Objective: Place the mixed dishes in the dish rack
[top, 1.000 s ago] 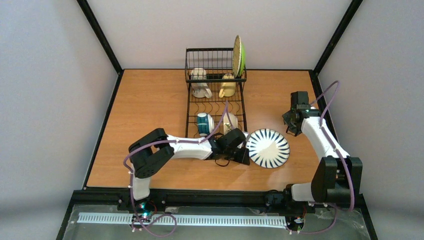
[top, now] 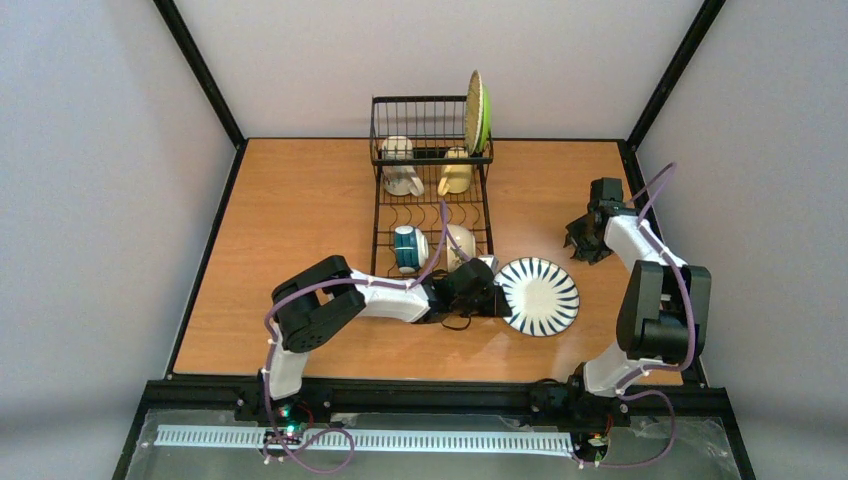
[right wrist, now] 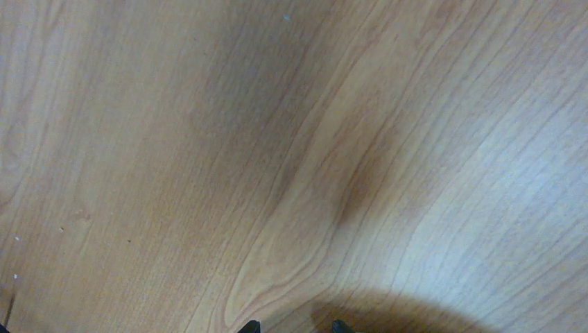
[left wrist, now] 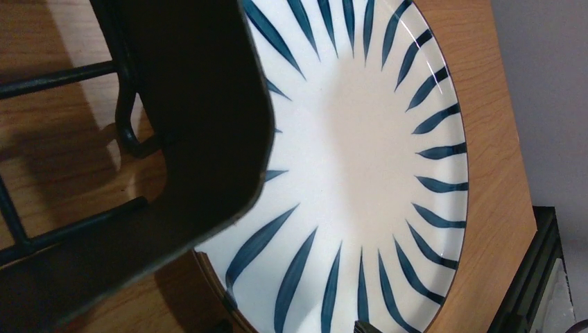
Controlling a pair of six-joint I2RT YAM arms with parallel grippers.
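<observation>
A white plate with blue strokes round its rim (top: 541, 297) lies flat on the table, right of the rack. My left gripper (top: 506, 303) is at its left edge; in the left wrist view the fingertips (left wrist: 364, 327) are apart, low in the picture by the plate (left wrist: 374, 152). Over the bare table at the right, my right gripper (top: 574, 243) hangs with nothing held. Its fingertips (right wrist: 251, 327) show a gap with wood behind. The black dish rack (top: 378, 225) holds a green-backed plate (top: 478, 115), a white mug (top: 398, 165), a yellow mug (top: 456, 173), a blue-and-white cup (top: 408, 248) and a cream cup (top: 459, 243).
A broad dark edge with black wires (left wrist: 62, 80) fills the left of the left wrist view and covers part of the plate. In the top view the left arm (top: 385, 298) reaches across in front of the rack. Bare table shows at far left and upper right.
My left gripper has shifted slightly to the right, onto the plate's edge. The right arm has swung a little left and its gripper has changed angle. The dishes stay in place.
</observation>
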